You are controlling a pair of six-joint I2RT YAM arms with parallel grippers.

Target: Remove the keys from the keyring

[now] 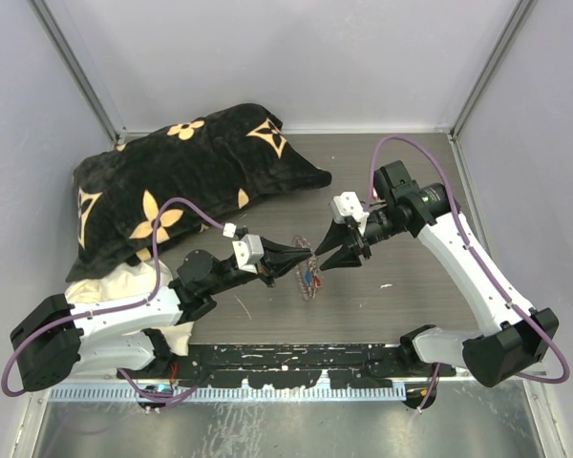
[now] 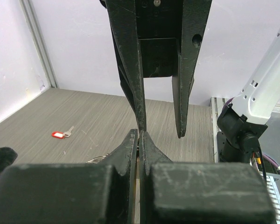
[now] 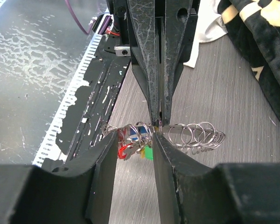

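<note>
My left gripper (image 1: 306, 252) is shut at the middle of the workspace, fingertips at the coiled wire keyring (image 3: 200, 137), which hangs with several coloured keys, among them a green one (image 3: 148, 153) and a red one (image 3: 123, 151). In the right wrist view its tips meet the ring's top. My right gripper (image 1: 328, 258) is part open, its fingertips close beside the ring and the left fingertips. In the left wrist view its two fingers straddle above the left gripper's tips, with a gap between them.
A red key (image 2: 58, 134) lies apart on the grey table (image 2: 93, 116) at the back right. A dark patterned cloth (image 1: 172, 172) and white fabric (image 1: 115, 286) fill the left side. The table's front edge carries a black rail.
</note>
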